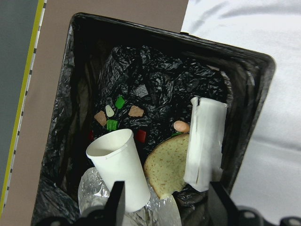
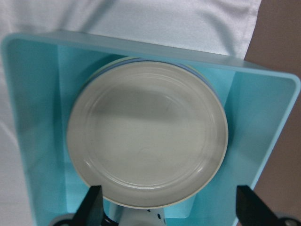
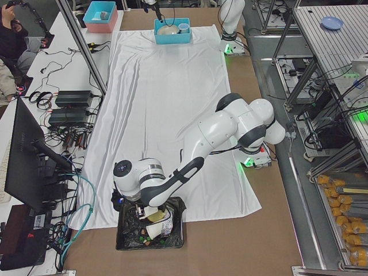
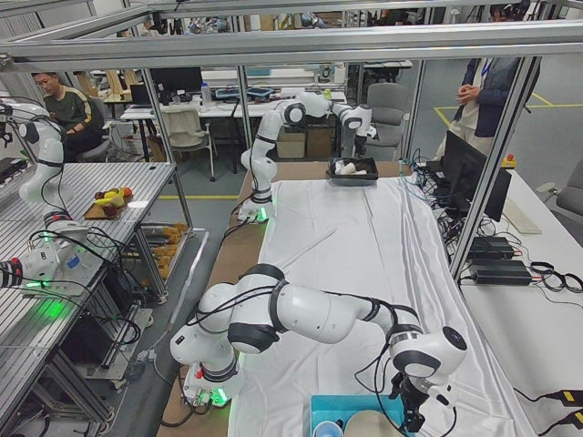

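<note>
My left gripper is open over a black lined bin point(image 1: 256, 75), having nothing clearly held. Inside are a white paper cup point(image 1: 117, 169), a bread slice point(image 1: 164, 167), a crumpled clear wrapper point(image 1: 91, 188), small colored scraps point(image 1: 136, 111) and a white folded piece point(image 1: 204, 141) beside the right finger. My right gripper stands open above a light blue container point(image 2: 33, 94) holding stacked plates, the top one a beige plate point(image 2: 146, 127). In the camera right view a blue cup point(image 4: 328, 429) also sits in that container.
A white cloth point(image 3: 167, 80) covers the middle between bin and container, largely clear. Brown board borders it. A monitor point(image 3: 23, 161) and cables line one side; metal frame posts and a neighbouring metal table point(image 4: 91, 173) stand around.
</note>
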